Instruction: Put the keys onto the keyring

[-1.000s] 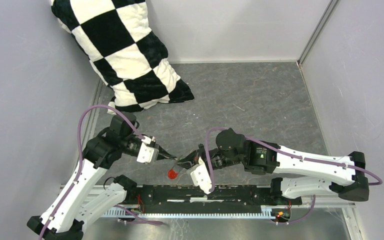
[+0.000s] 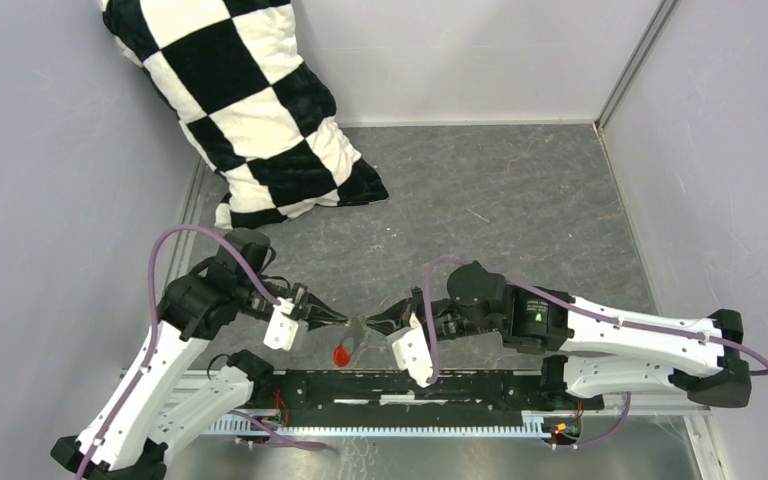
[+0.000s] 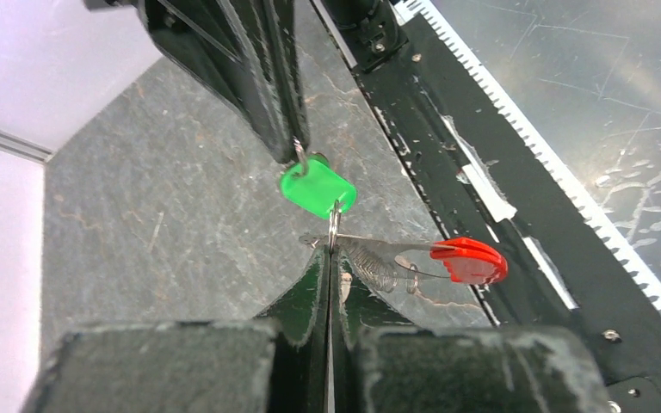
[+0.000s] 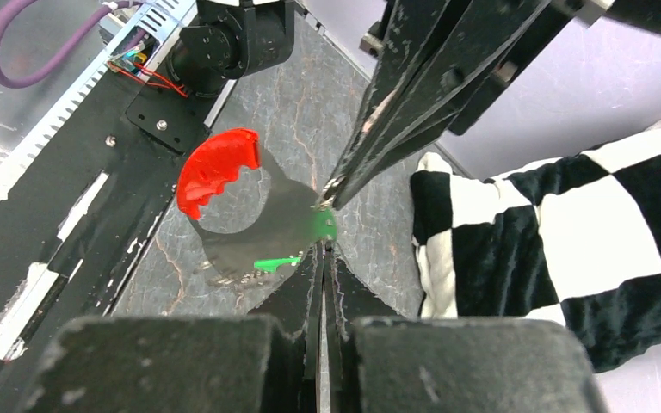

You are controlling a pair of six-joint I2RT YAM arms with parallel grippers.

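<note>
My left gripper is shut on a thin metal ring close to the near end of a green tag. At the tag's far end, a small metal loop is pinched in my right gripper, which is shut. A small red-handled, saw-shaped metal tool hangs by the left fingertips, its blade blurred. In the right wrist view the red handle is on the left, with a second small green piece below the blurred metal. From above, both grippers meet closely over the floor, with the red handle below them.
A checkered cushion leans at the back left. The grey floor behind the arms is clear. Along the front runs a black rail with a white toothed strip.
The fingertips have drawn slightly apart, the right gripper moving right and the left gripper moving a little left. Below them, the red handle hangs slightly lower than about a second ago.
</note>
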